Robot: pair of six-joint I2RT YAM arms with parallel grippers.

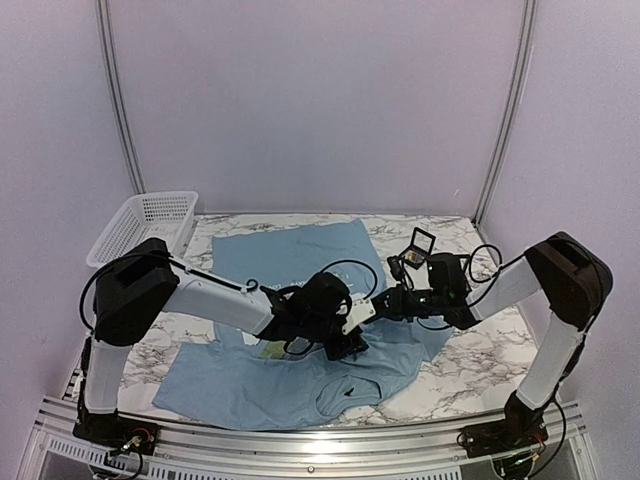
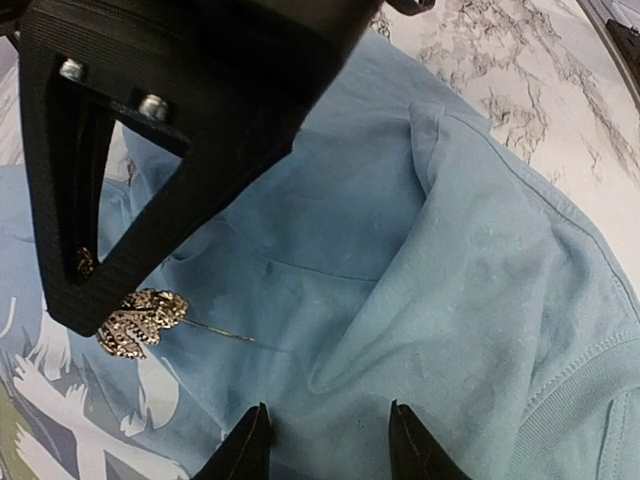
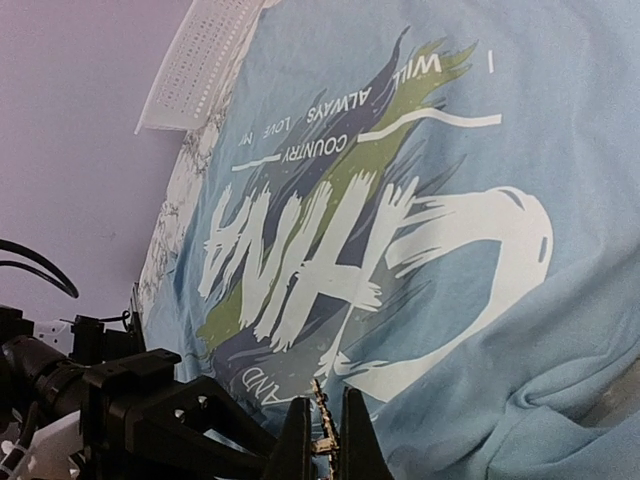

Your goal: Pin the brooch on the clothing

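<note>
A light blue T-shirt (image 1: 280, 390) with a printed front lies spread and rumpled on the marble table. In the left wrist view, my left gripper is low over the folds, fingers parted around bare-looking cloth. Above it, my right gripper holds the gold, sparkly brooch (image 2: 140, 320) at its tips, the thin pin pointing out over the cloth. In the right wrist view, my right gripper is shut on the brooch, seen edge-on. The top view has both grippers close together, largely hidden by the arms.
A white basket (image 1: 135, 225) stands at the back left. A small dark open box (image 1: 418, 248) sits at the back right, behind the right arm. Bare marble surrounds the shirt, bounded by walls and a front rail.
</note>
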